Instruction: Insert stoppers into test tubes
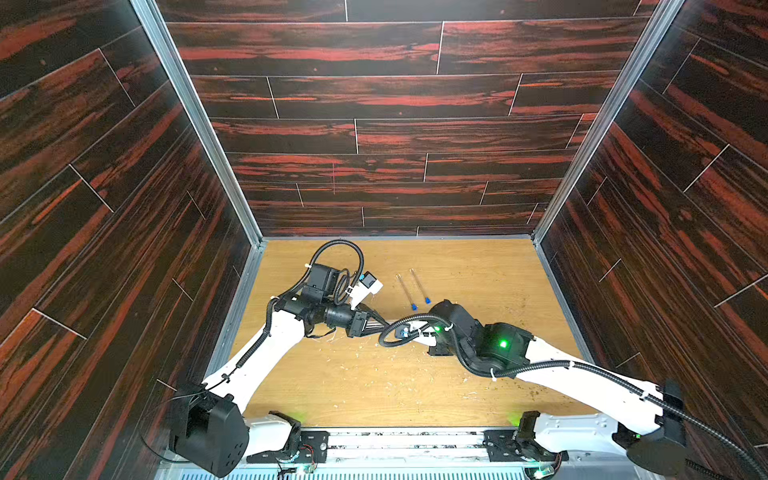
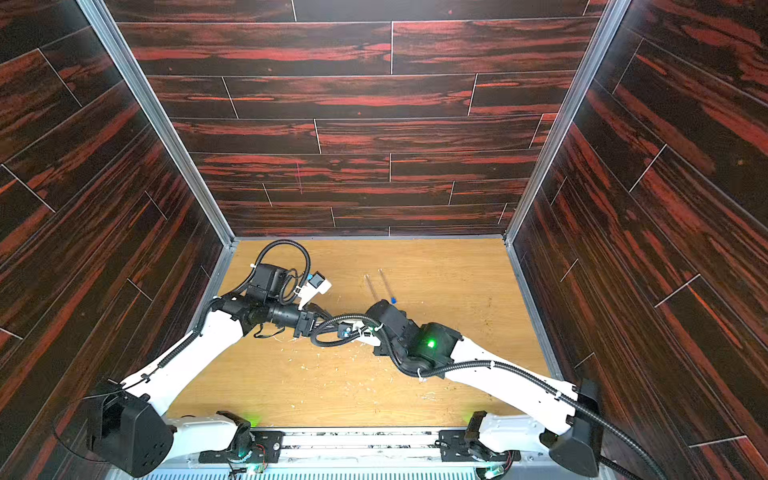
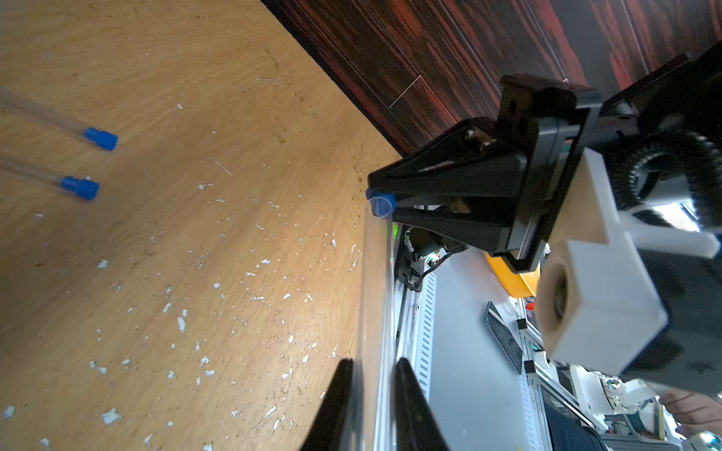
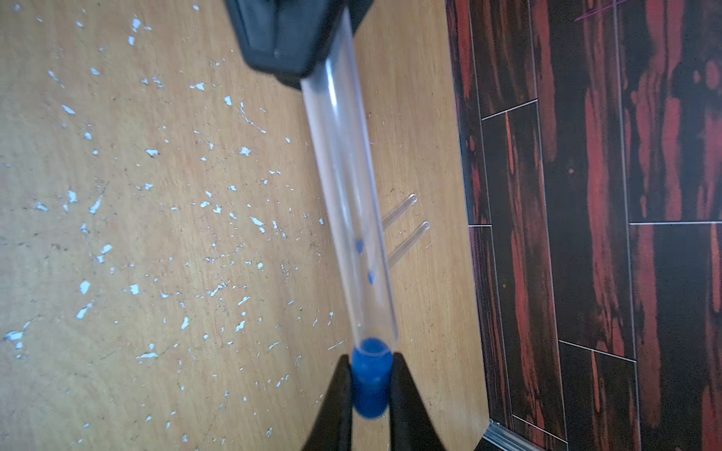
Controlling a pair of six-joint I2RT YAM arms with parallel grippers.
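Note:
A clear test tube [image 3: 373,300] is held by my left gripper, shut on it near the lower edge of the left wrist view. At the tube's mouth sits a blue stopper [image 4: 372,387], with my right gripper shut on it. Stopper and tube line up and appear to meet at the rim; how deep the stopper goes cannot be told. Two more tubes lie side by side on the table, their blue stoppers [image 3: 100,138] at the near ends. From above, the held tube is mostly hidden by the right gripper's hose.
The wooden table [image 1: 320,392] is strewn with small white scraps. Dark walls [image 4: 556,188] enclose it at the back and sides. Open table lies in front of and behind the two arms, which meet near the middle.

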